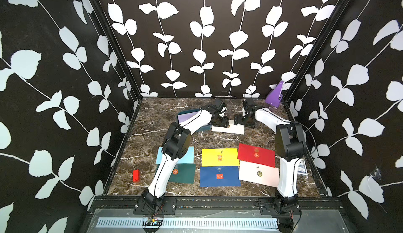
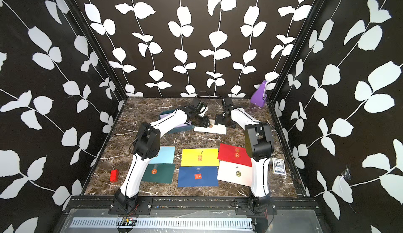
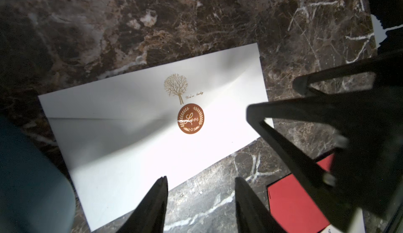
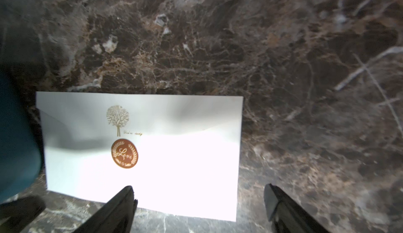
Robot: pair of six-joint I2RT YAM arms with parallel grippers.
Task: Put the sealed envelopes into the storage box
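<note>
A white envelope [image 1: 238,129] with a round brown "Love" seal lies flat on the marble table, just right of the teal storage box [image 1: 204,128]. The box's lilac inside shows in the top left view. My left gripper is part open over the envelope's near edge, nothing between its fingers. My right gripper stands wide open over the same edge, empty too; its dark fingers [image 3: 293,111] reach over the envelope's right end in the left wrist view. Contact with the paper cannot be told.
Light blue [image 2: 166,154], dark green [image 2: 158,173], yellow [image 2: 191,157], blue [image 2: 198,176], red [image 2: 235,154] and pale [image 2: 230,172] envelopes lie in front. A red block [image 2: 113,175], card pack [image 2: 278,166] and purple holder [image 2: 259,95] stand clear.
</note>
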